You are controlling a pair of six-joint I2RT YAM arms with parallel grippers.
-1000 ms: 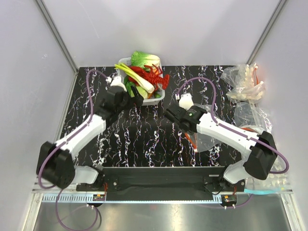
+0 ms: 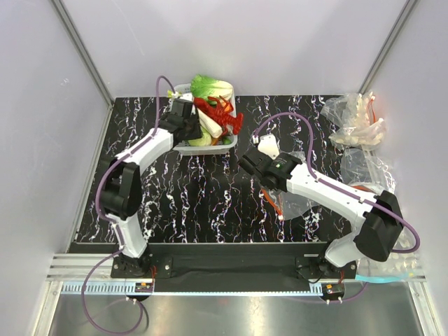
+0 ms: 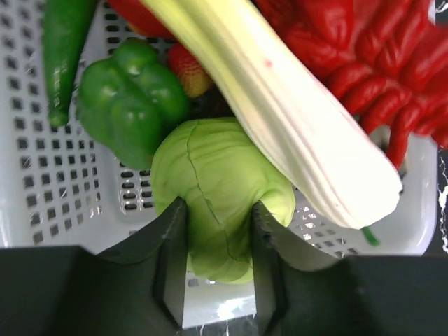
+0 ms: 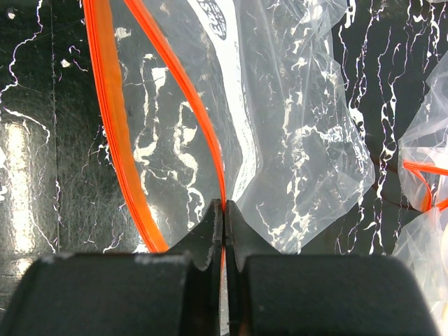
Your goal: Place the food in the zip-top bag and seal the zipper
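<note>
In the left wrist view, my left gripper is shut on a soft light-green cabbage-like vegetable (image 3: pixel 210 164), whose sides are squeezed in between the fingers. It is still down inside the white perforated basket (image 3: pixel 52 168). From above, the left arm's end covers part of the basket. My right gripper is shut on the orange-edged rim of the clear zip top bag (image 4: pixel 287 140). One orange zipper strip (image 4: pixel 115 133) bows away to the left, so the bag's mouth gapes beside the held edge.
Around the held vegetable lie a green pepper (image 3: pixel 133 101), a pale leek-like stalk (image 3: pixel 301 119) close on its right, and a red lobster (image 3: pixel 399 63). Other filled clear bags (image 2: pixel 360 122) line the table's right side. The table's middle is bare.
My left gripper has gone from the basket's front left corner to inside it. The right gripper keeps its hold, with the bag shifted only slightly.
</note>
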